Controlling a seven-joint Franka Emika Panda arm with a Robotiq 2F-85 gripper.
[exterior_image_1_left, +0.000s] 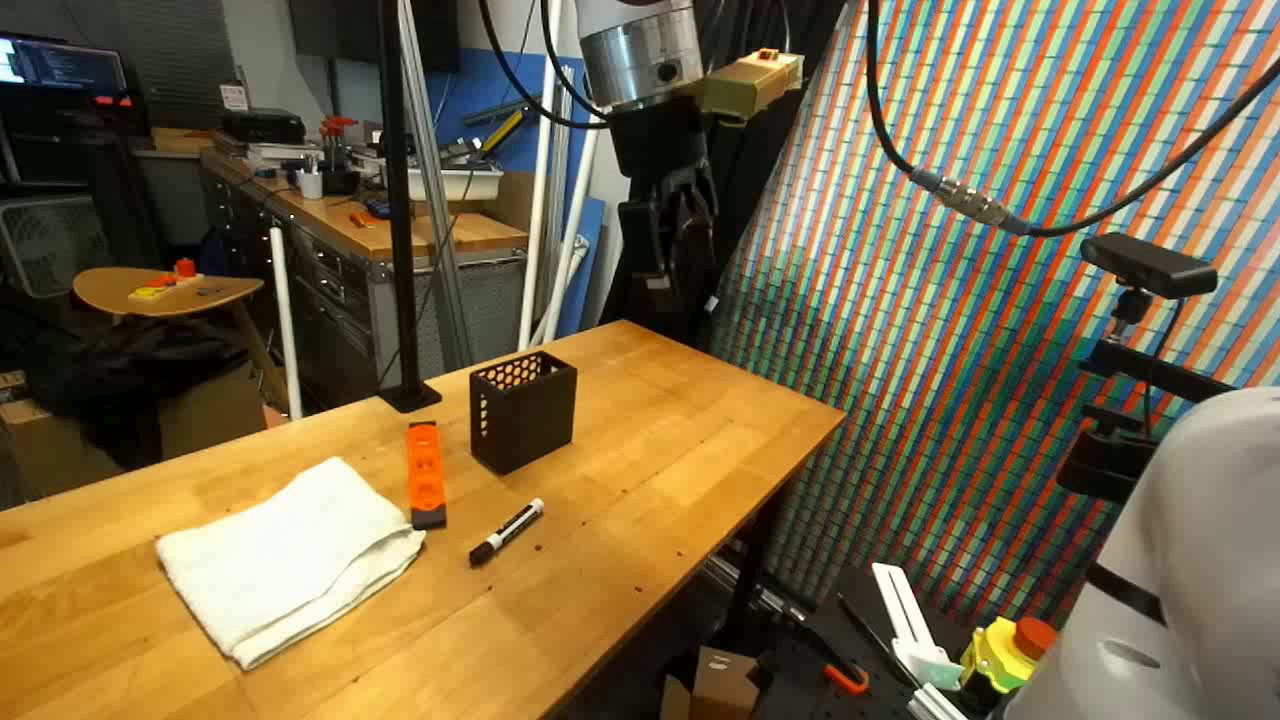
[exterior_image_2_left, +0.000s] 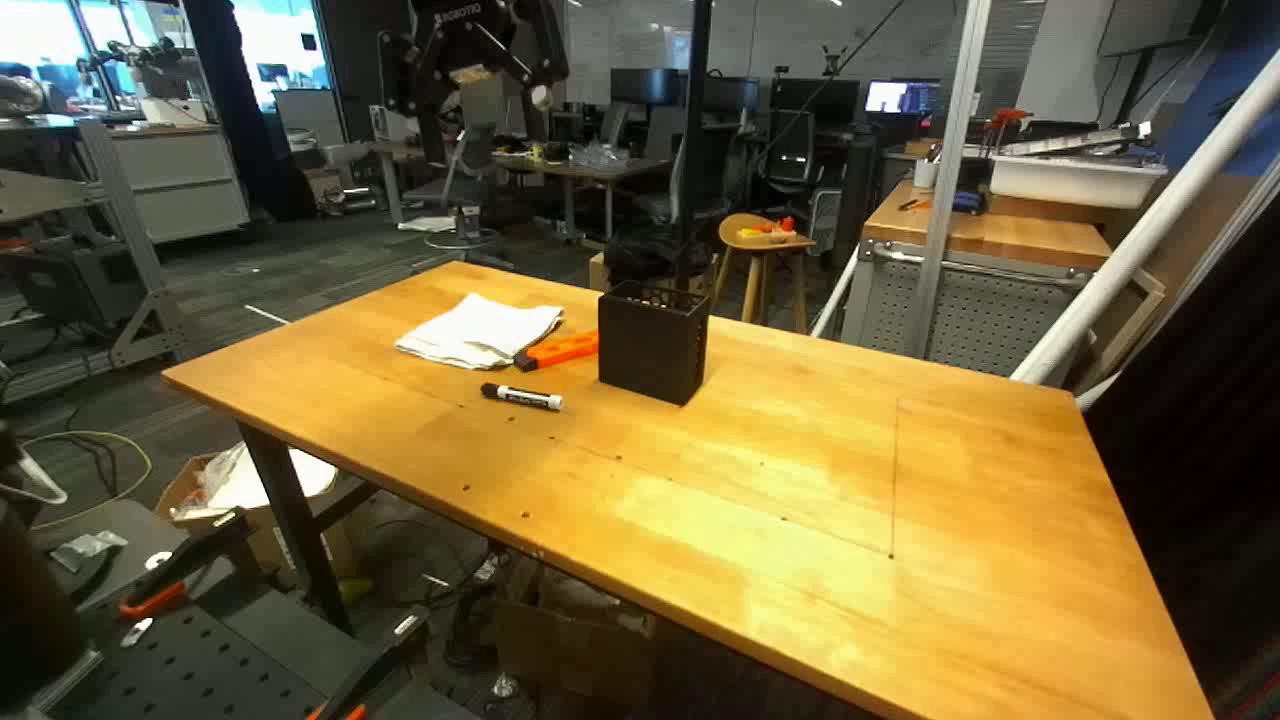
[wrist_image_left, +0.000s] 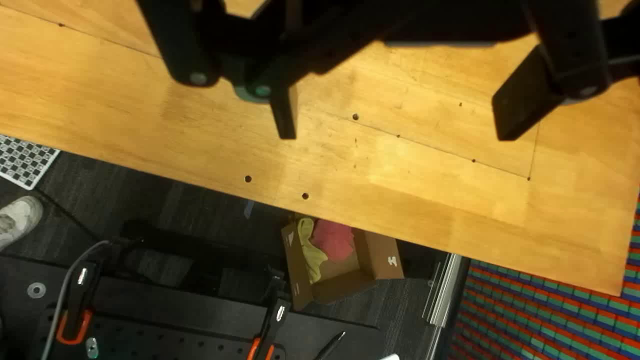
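Observation:
High above the wooden table (exterior_image_1_left: 672, 480), my gripper is open, with only bare tabletop below the gap between its fingers. Exterior view 2 shows the gripper (exterior_image_2_left: 474, 90) near the top edge, well clear of everything on the table. A black box with a perforated side (exterior_image_1_left: 524, 414) stands upright, open at the top. Beside it lies an orange and black tool (exterior_image_1_left: 425, 470). A white marker with a black cap (exterior_image_1_left: 506, 533) rests closer to the front edge. The folded white cloth (exterior_image_1_left: 288, 558) lies flat to the left. None of these objects shows in the wrist view.
A black post (exterior_image_1_left: 402, 240) rises at the table's back edge, behind the black box. The table's right half (exterior_image_2_left: 864, 516) is bare in exterior view 2. Below the front edge sits an open cardboard box (wrist_image_left: 342, 282) with cloths inside.

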